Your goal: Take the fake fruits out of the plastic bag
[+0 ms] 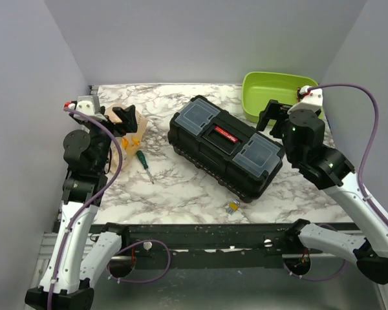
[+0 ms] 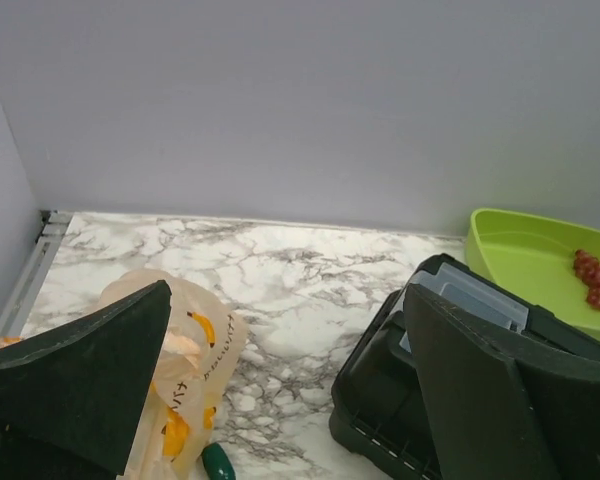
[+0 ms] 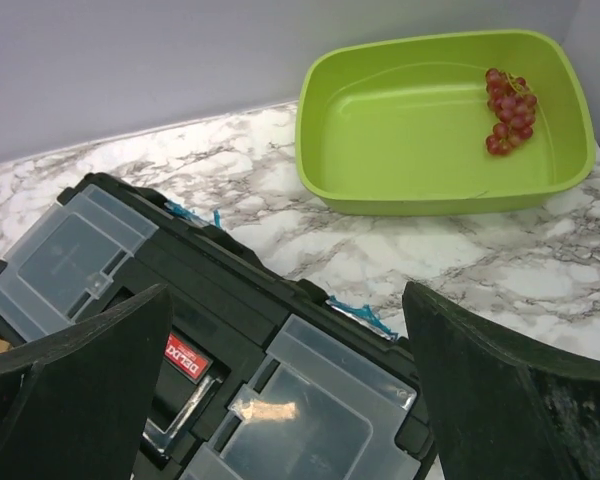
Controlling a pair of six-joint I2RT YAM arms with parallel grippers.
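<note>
A crumpled, see-through plastic bag (image 2: 225, 365) with orange markings lies at the left of the table, partly under my left arm in the top view. Orange-yellow patches (image 1: 135, 140) show on or in it; I cannot tell print from contents. Above the bag hangs my left gripper (image 1: 119, 121), open and empty. A bunch of red grapes (image 3: 511, 112) rests in the green basin (image 3: 420, 205) at the back right. My right gripper (image 1: 275, 116) stands open over the right end of the toolbox, in front of the basin, with nothing between its fingers.
The big black toolbox (image 1: 216, 143) with clear lid compartments lies slantwise mid-table. A green-handled screwdriver (image 1: 143, 161) is beside the bag, and a small yellow-and-grey item (image 1: 233, 206) sits near the front edge. Bare marble (image 1: 171, 200) shows at the front left.
</note>
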